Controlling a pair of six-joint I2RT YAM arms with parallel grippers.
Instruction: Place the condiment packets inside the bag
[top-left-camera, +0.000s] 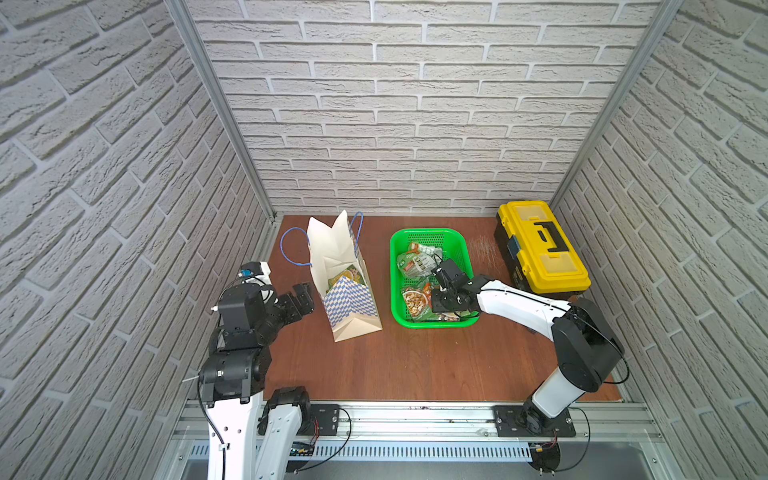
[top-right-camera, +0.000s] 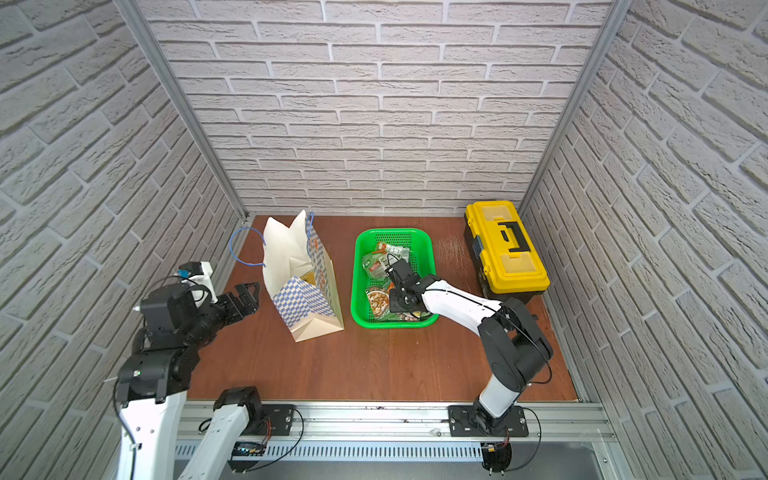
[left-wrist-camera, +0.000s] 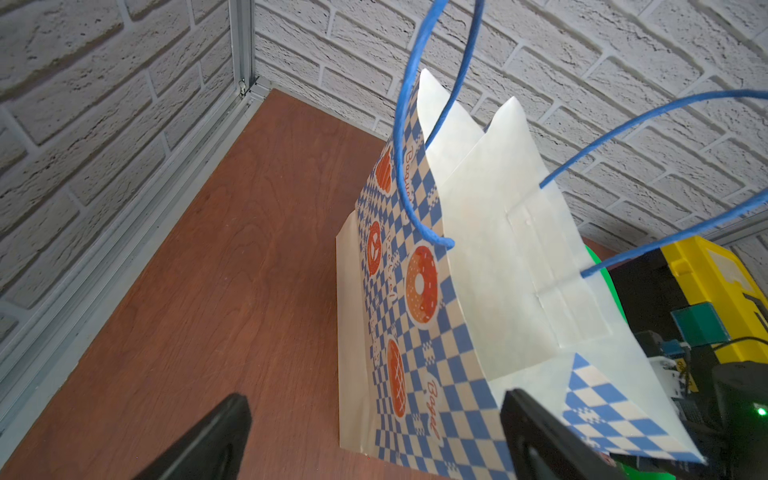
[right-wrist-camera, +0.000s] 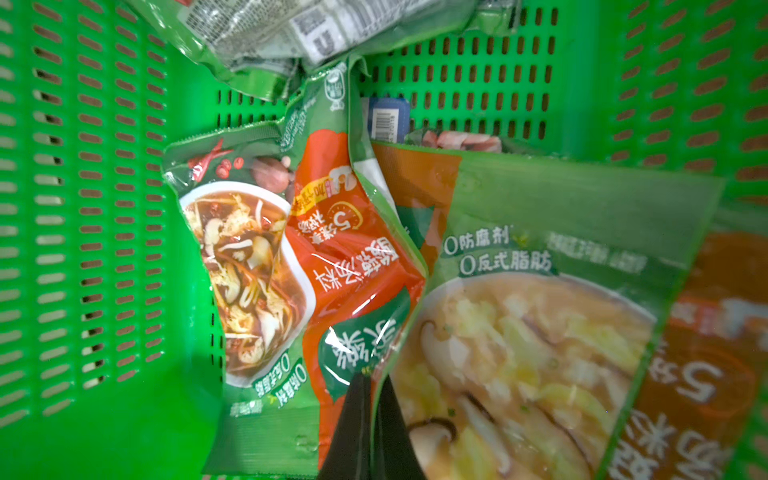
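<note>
A green basket (top-left-camera: 394, 272) holds several condiment packets. My right gripper is down inside it, shut on a red-and-green packet (right-wrist-camera: 344, 240) with a noodle-soup picture. That packet is creased toward the fingers. A mushroom-soup packet (right-wrist-camera: 528, 352) lies against its right side; whether its edge is pinched too, I cannot tell. The paper bag (top-left-camera: 350, 304), checkered blue and white, stands open left of the basket, with a yellow-green packet (top-left-camera: 348, 277) visible inside. Left of the bag, my left gripper stands open, nothing between its fingers.
More packets (right-wrist-camera: 320, 28) lie at the basket's far end. Blue handles (left-wrist-camera: 408, 120) rise above the bag. A yellow toolbox (top-left-camera: 544, 248) stands at the right. Bare table (top-left-camera: 424, 364) shows in front of the basket.
</note>
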